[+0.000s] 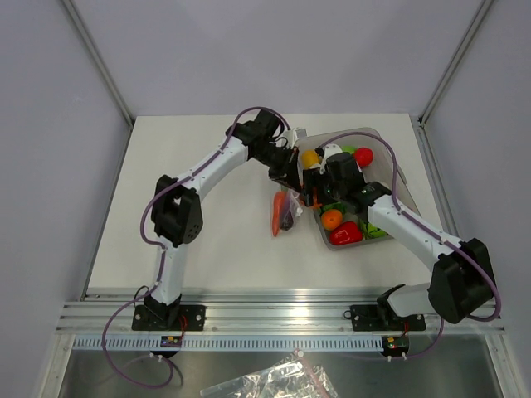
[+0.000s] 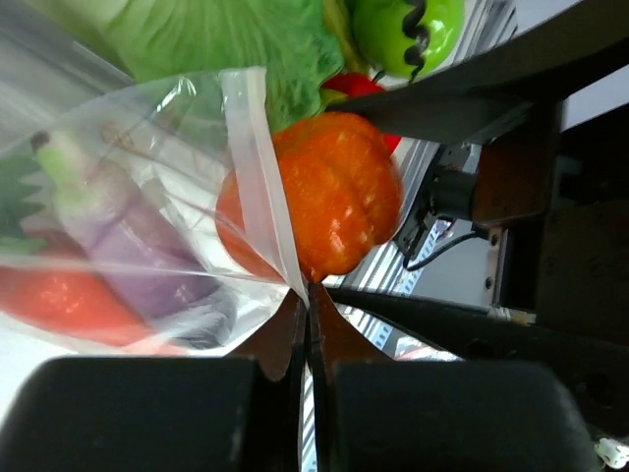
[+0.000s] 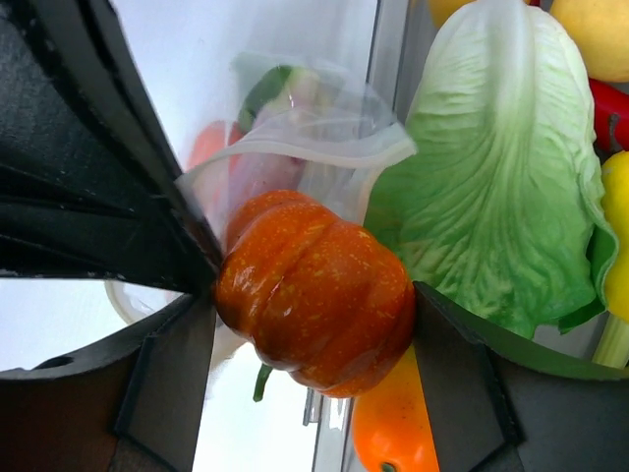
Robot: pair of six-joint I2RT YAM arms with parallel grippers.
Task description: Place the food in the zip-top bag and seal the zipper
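The clear zip top bag (image 2: pixel 257 147) has its mouth edge pinched by my left gripper, which is shut on that thin film. Through the plastic show a purple eggplant (image 2: pixel 133 221) and a red vegetable (image 2: pixel 69 300). At the bag's mouth sits an orange pumpkin (image 2: pixel 339 187), between the widely spread fingers of my right gripper. That gripper is open. Part of the pumpkin lies behind the film in the left wrist view; whether it is fully inside the bag cannot be told. From above, both grippers crowd over the bag's upper end.
Right of the bag stands a grey bin (image 1: pixel 390 137) with a lettuce leaf (image 3: pixel 482 177), an orange fruit (image 1: pixel 332 220), a red pepper (image 1: pixel 345 234) and other food. White table is free on the left. Clear plastic packaging (image 1: pixel 286 380) lies beyond the front rail.
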